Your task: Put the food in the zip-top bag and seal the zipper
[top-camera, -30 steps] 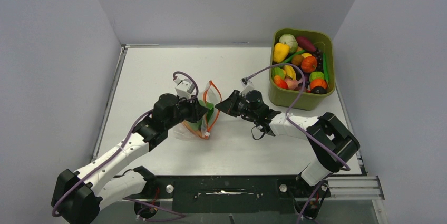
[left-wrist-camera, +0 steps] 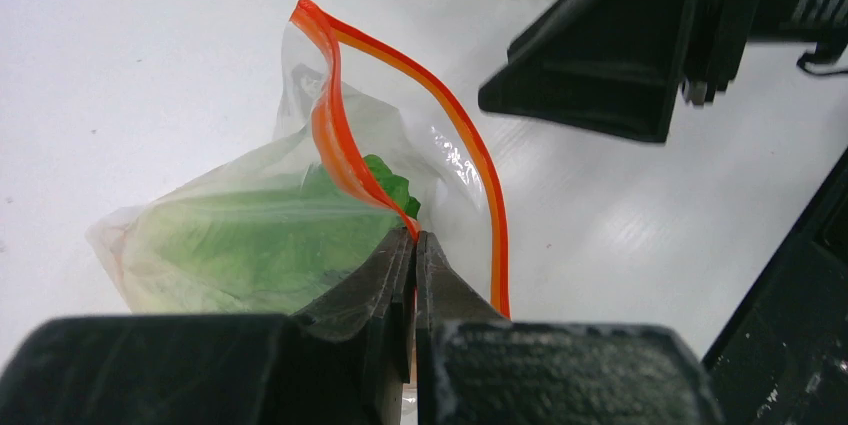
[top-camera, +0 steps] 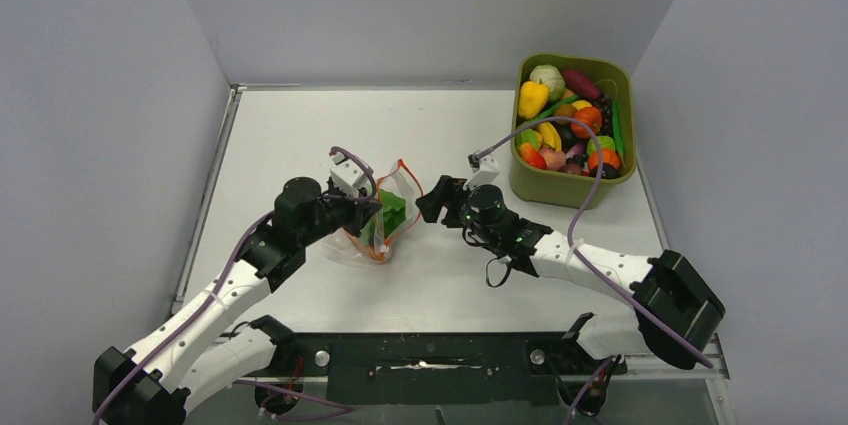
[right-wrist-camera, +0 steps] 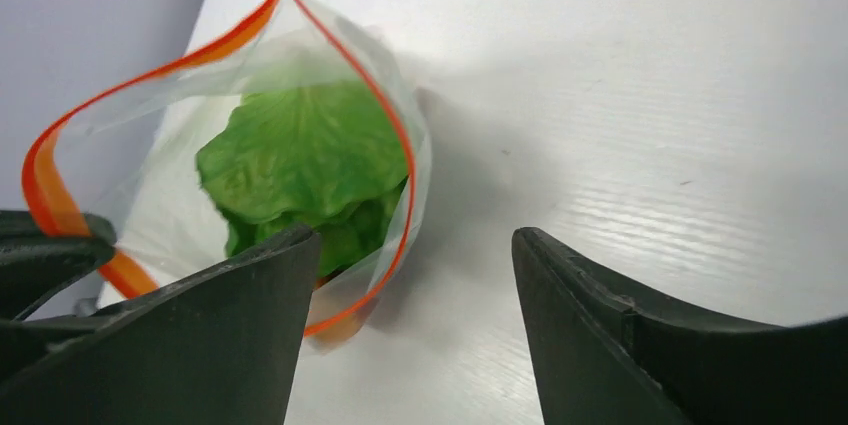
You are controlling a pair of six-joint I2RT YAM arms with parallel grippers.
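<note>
A clear zip top bag (top-camera: 405, 185) with an orange-red rim stands on the white table, its mouth wide apart. Inside lies green leafy food (right-wrist-camera: 310, 150), lettuce-like, near the opening. My left gripper is shut on one side of the bag's rim, the orange strip running in between its fingertips. To the right of the mouth, my right gripper (top-camera: 430, 207) stands open, fingers apart and nothing held. In the right wrist view its left finger (right-wrist-camera: 270, 295) overlaps the lower rim; whether they touch I cannot tell. The bag's lower end is partly hidden by the left arm in the top view.
A green bin (top-camera: 560, 187) full of assorted fruit and vegetables stands at the back right. Bare table lies behind the bag and in front of it. The two grippers are close together.
My right gripper has gone from closed to open, with its arm turned and shifted. The left gripper has moved slightly left, and the bag's mouth has changed shape with it.
</note>
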